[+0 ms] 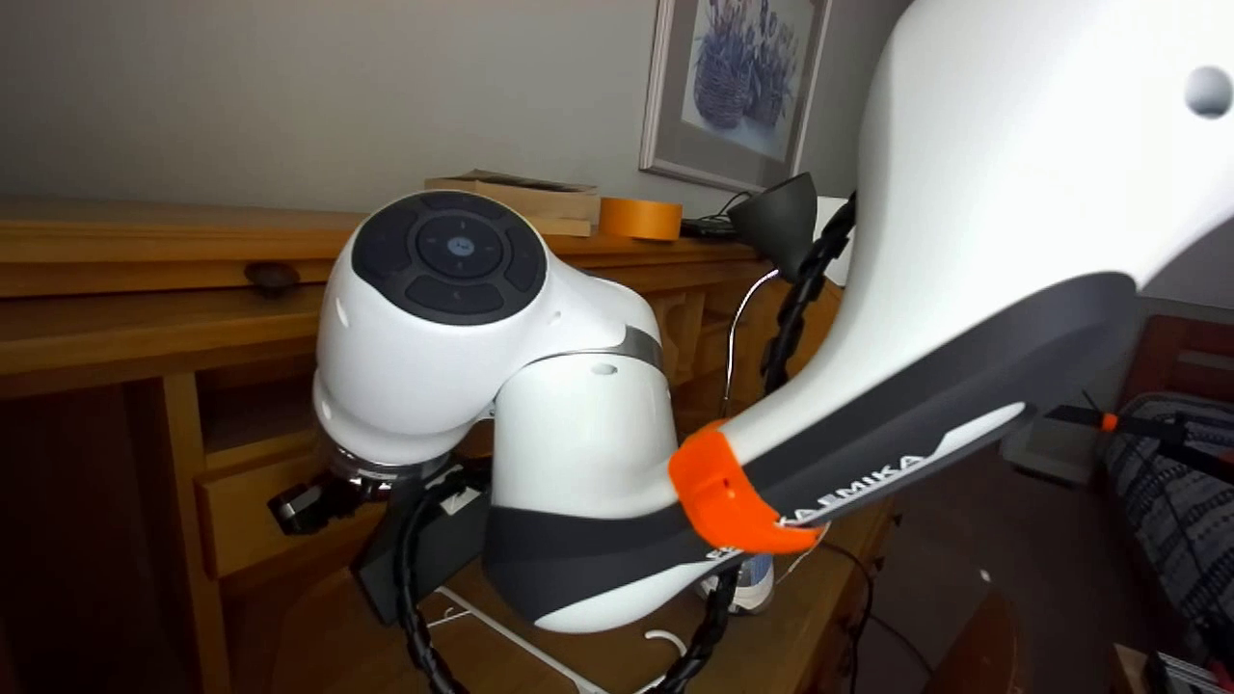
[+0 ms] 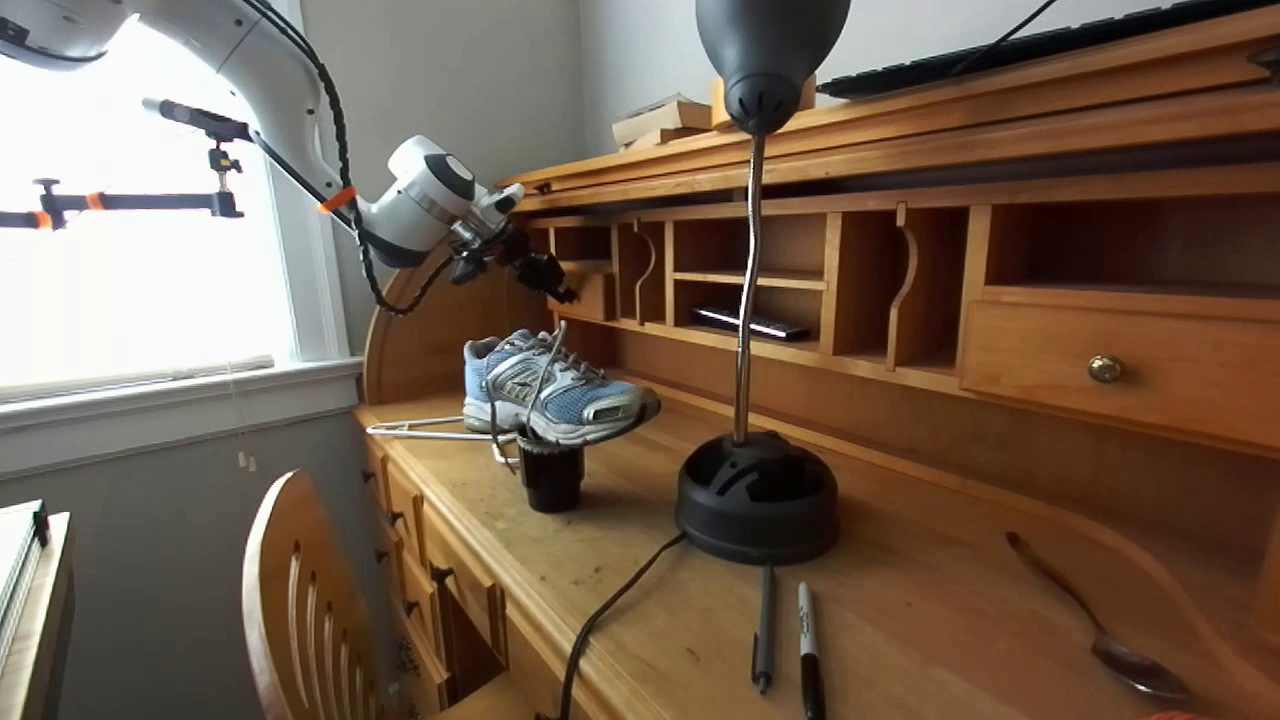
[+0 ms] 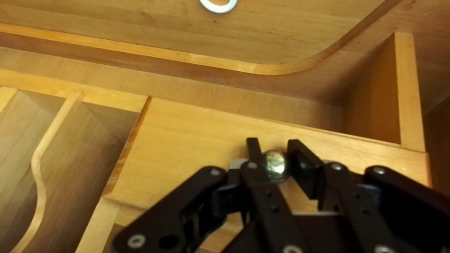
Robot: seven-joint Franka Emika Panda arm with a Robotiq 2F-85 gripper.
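Note:
In the wrist view, a small wooden drawer point(image 3: 190, 139) has a shiny round metal knob point(image 3: 276, 165). My gripper is shut on this knob, with one black finger point(image 3: 254, 149) on each side of it. The drawer's edge shows as a narrow brown strip at its left. From exterior view 2, the gripper point(image 2: 561, 290) appears at the far left cubbies, in front of the drawer point(image 2: 590, 295). The arm hides most of the gripper and part of the drawer front point(image 1: 260, 509) in exterior view 1.
Below the arm, a blue-grey shoe point(image 2: 552, 390) rests on a black cup point(image 2: 553, 476), near a white hanger point(image 2: 420, 428). A black lamp point(image 2: 756, 498) stands mid-desk. Pens point(image 2: 764, 630) and a spoon point(image 2: 1104, 630) lie nearer the camera.

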